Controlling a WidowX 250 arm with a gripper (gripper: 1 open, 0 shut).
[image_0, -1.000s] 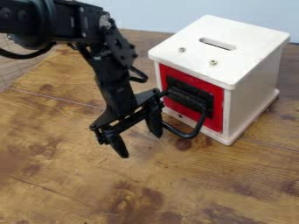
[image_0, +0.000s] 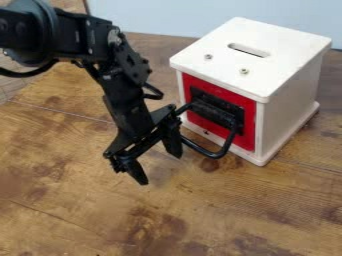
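A white wooden box (image_0: 291, 120) with a slot and two screws on top stands at the right, its red front panel (image_0: 245, 140) carrying a black fitting with a looped black handle (image_0: 209, 152). My black gripper (image_0: 156, 160) hangs low, left of the handle, open with its fingers apart and pointing down. Nothing shows between the fingers. Whether the right finger touches the handle is unclear.
The wooden table (image_0: 80, 200) is bare in the front and left. A pale wall (image_0: 160, 15) runs behind the box.
The arm and gripper have shifted very slightly left and downward. The box and its handle look unmoved.
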